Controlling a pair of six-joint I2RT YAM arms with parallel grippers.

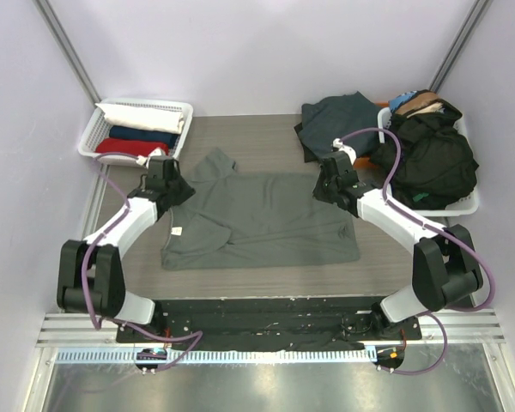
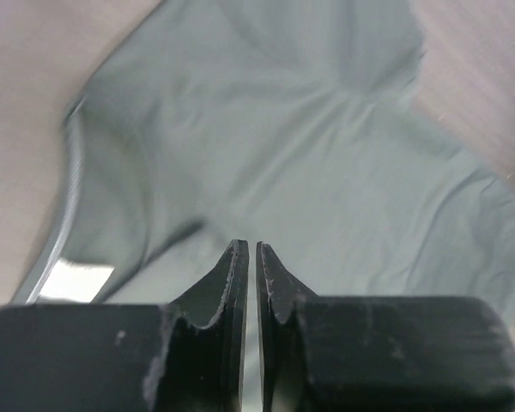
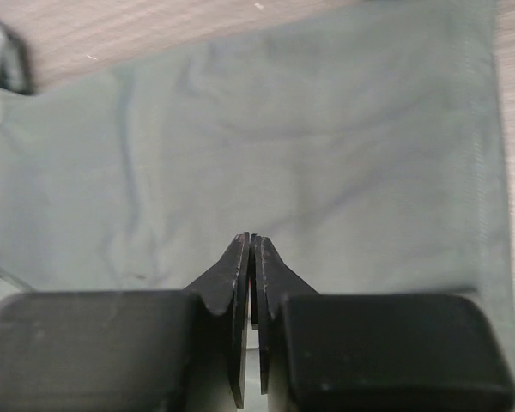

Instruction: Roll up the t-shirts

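A grey-green T-shirt (image 1: 266, 215) lies partly folded across the middle of the table, one sleeve sticking out at the back left and a white label near its left edge. My left gripper is over the shirt's left part, shut with nothing visible between its fingers. My right gripper is over the shirt's right part, also shut with nothing visible between its fingers.
A white basket (image 1: 101, 129) at the back left holds white, navy and red rolled or folded cloths. Dark folded fabric (image 1: 336, 120) lies at the back right, beside a basket (image 1: 466, 204) heaped with clothes. Bare table (image 1: 215, 283) borders the shirt.
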